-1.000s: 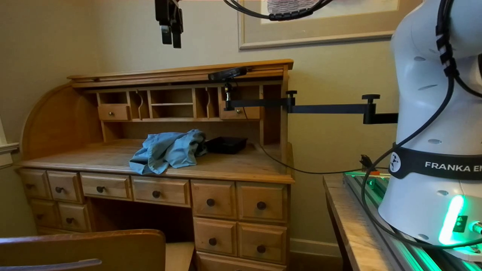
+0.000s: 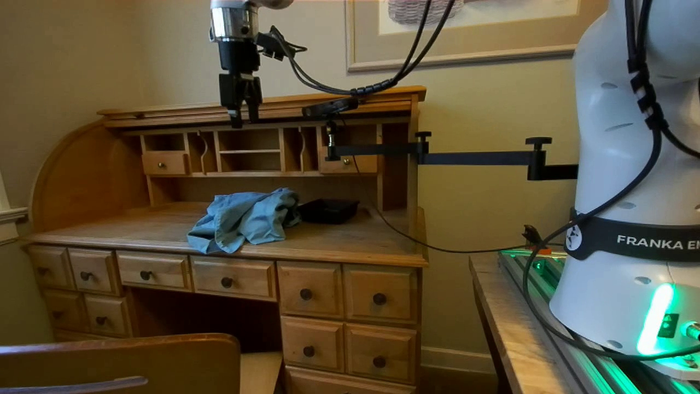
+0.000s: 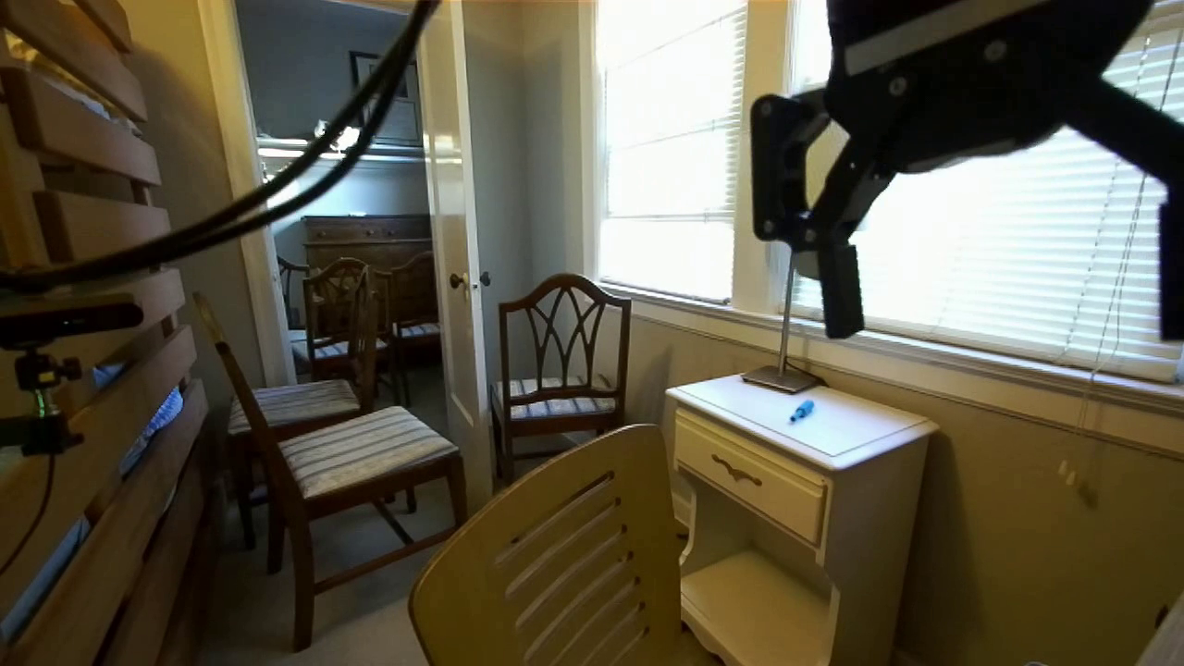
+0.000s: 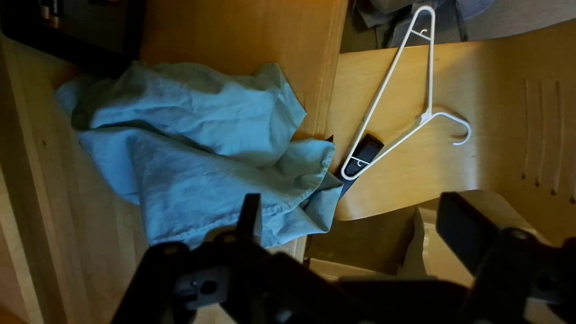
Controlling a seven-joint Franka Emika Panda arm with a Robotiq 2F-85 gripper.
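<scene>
A crumpled blue cloth (image 2: 246,220) lies on the wooden desktop, its front edge reaching the desk's front lip. My gripper (image 2: 243,123) hangs well above it in exterior view 1, pointing down, with clear air between. Seen from the wrist, the cloth (image 4: 205,151) spreads in loose folds, and the two dark fingers stand wide apart with nothing between them. Part of the cloth's lower edge is hidden behind one finger (image 4: 251,216). In exterior view 2 the gripper (image 3: 1005,316) looms large and open at the upper right.
Beside the cloth sits a black tray (image 2: 328,210) holding small items. A white hanger (image 4: 426,116) and a dark object (image 4: 367,148) rest on the chair seat (image 4: 459,70) in front. A camera arm (image 2: 472,158) juts past the desk's right side. The desktop's left part is clear.
My gripper has come down towards the desk in exterior view 1, and its fingers now appear further apart there. The cloth and the tray have not moved.
</scene>
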